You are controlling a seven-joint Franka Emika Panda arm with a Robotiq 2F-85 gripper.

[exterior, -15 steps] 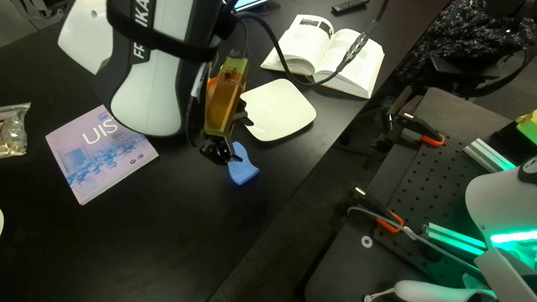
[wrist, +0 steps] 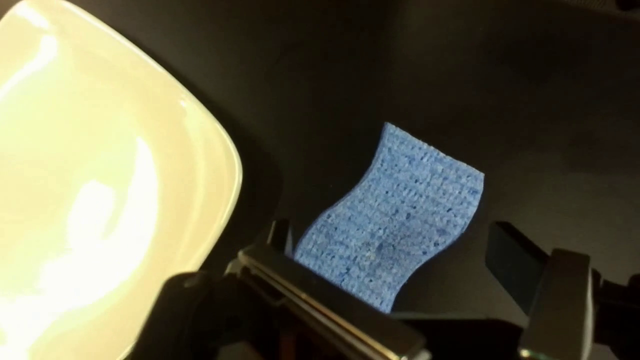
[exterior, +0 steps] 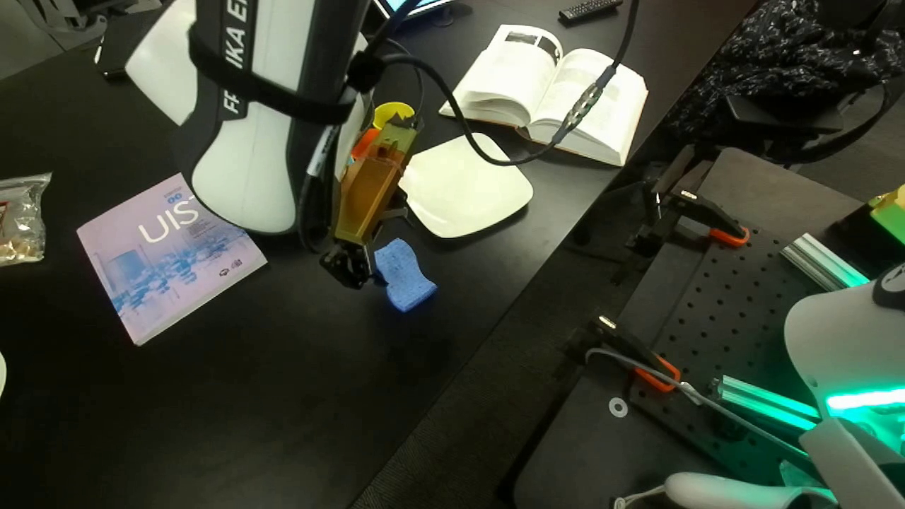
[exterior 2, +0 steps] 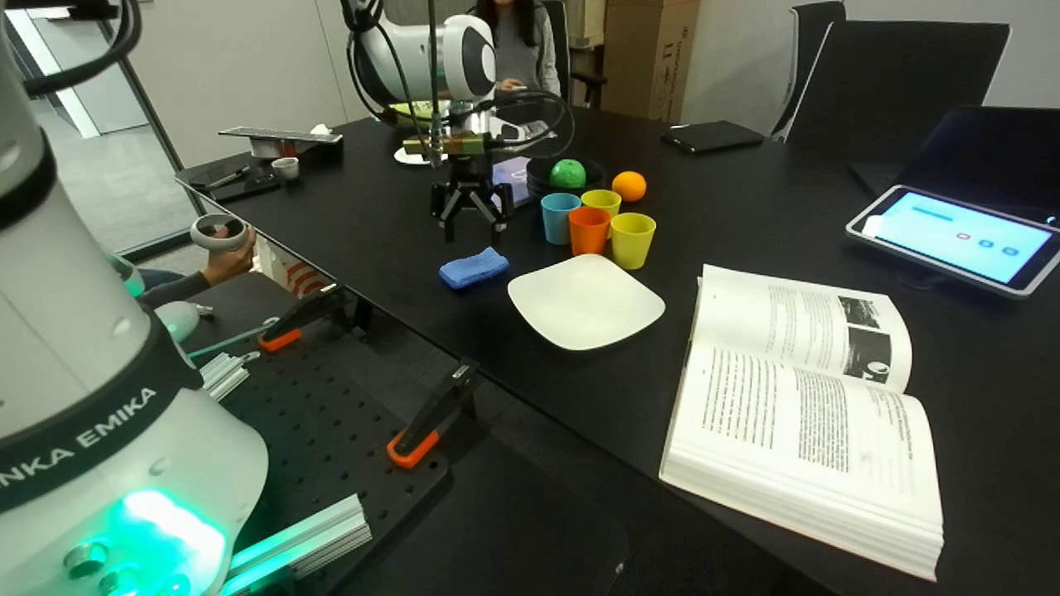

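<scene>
A wavy-edged blue sponge (wrist: 399, 210) lies flat on the black table, near the white plate (wrist: 198, 138). My gripper is open above it, one finger on each side in the wrist view and nothing held. In exterior view 2 the gripper (exterior 2: 474, 230) hangs over the table with its fingers spread, and the sponge (exterior 2: 474, 267) shows below, apart from them. From exterior view 1, the sponge (exterior: 407, 276) sits just right of the fingertips, and the plate (exterior: 466, 186) stands beyond it.
Several coloured cups, among them an orange cup (exterior 2: 589, 230), stand behind the plate. A black bowl (exterior 2: 542, 179) holds a green ball. An open book (exterior 2: 795, 417) lies past the plate, and a purple booklet (exterior: 170, 254) is to the left. The near left table area is clear.
My gripper has shifted left and slightly toward the near side in exterior view 1, uncovering more of the sponge. Sponge and plate have stayed in place.
</scene>
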